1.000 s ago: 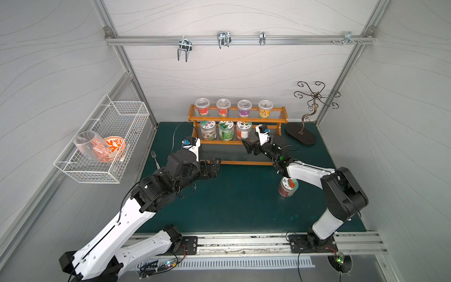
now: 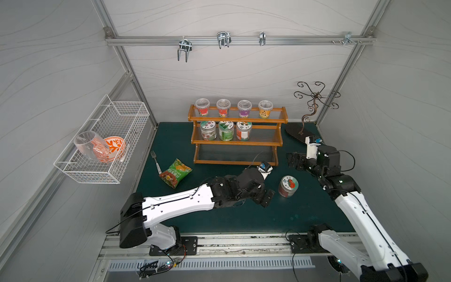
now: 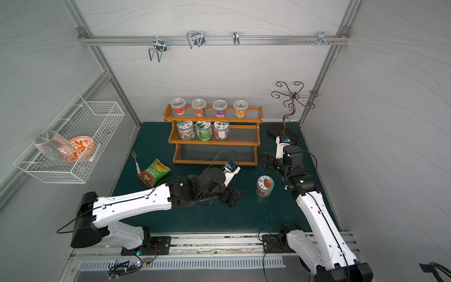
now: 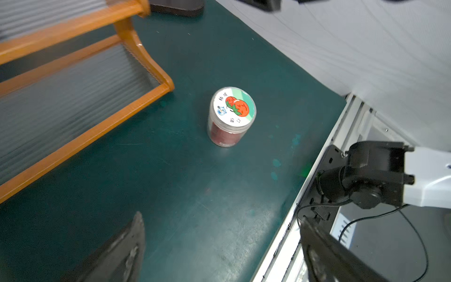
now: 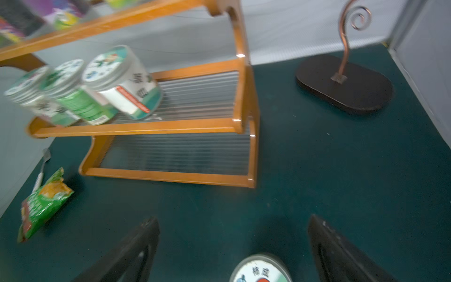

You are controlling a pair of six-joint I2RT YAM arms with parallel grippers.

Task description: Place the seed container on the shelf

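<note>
The seed container (image 2: 288, 186), a clear jar with brown contents and a tomato picture on its lid, stands upright on the green table, right of and in front of the shelf (image 2: 235, 163). Between the spread fingers of my left gripper there is only bare table; the jar (image 4: 231, 117) stands farther off, ahead of it. Nothing lies between the fingers of my right gripper, also open, and the jar's lid (image 5: 261, 272) shows at the bottom edge of that view. Several containers fill the shelf's upper tier, and a second jar row (image 2: 226, 131) occupies the middle; the lowest tier is empty.
A black-based metal stand (image 2: 300, 131) is at the back right. A green snack bag (image 2: 175, 173) and a fork (image 2: 156, 162) lie at the left, below a wire basket (image 2: 94, 176). Front table space around the jar is free.
My left arm has swung right and forward, nearing the jar, uncovering the snack bag. My right arm has moved right, away from the shelf front. The jar has stayed put.
</note>
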